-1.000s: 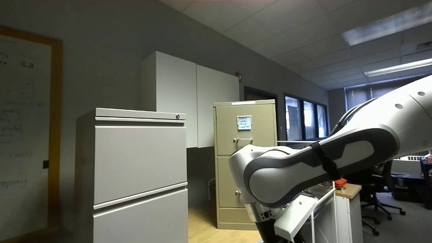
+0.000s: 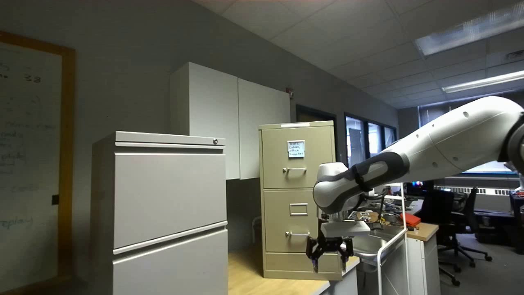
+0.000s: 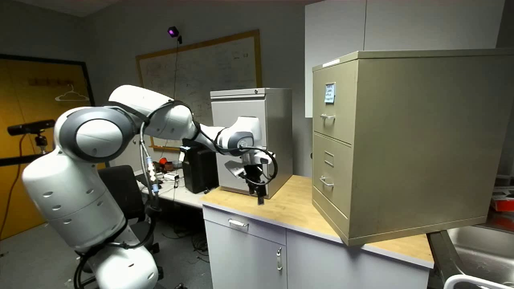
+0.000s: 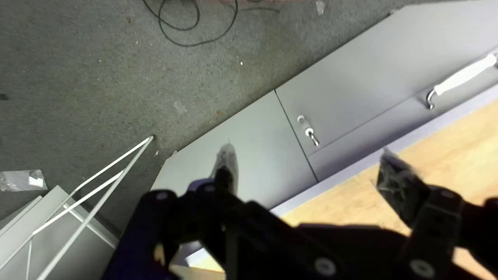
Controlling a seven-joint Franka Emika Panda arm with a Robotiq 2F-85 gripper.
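Note:
My gripper is open with nothing between its fingers, pointing down over the edge of the wooden counter [image 4: 448, 158] in the wrist view. In exterior view 1 the gripper [image 2: 330, 263] appears in front of the lower part of a beige filing cabinet [image 2: 299, 206], whose two drawers are closed. Exterior view 2 shows the gripper [image 3: 260, 200] above the counter's front side, between a light grey cabinet [image 3: 280, 139] and the beige cabinet [image 3: 332, 168]. The grey cabinet's drawers look closed in exterior view 1.
White wall cupboards [image 2: 213, 118] hang behind the counter. A sink [image 3: 482, 248] lies beside the beige cabinet, with a white metal frame [image 2: 391, 241] near it. Bare counter [image 3: 291, 202] shows between the two cabinets. Black cables [image 4: 198, 42] lie on the floor.
In exterior view 1 my arm has drawn away toward the right and back, and looks smaller. The gripper has risen into full view. The cabinets have not moved.

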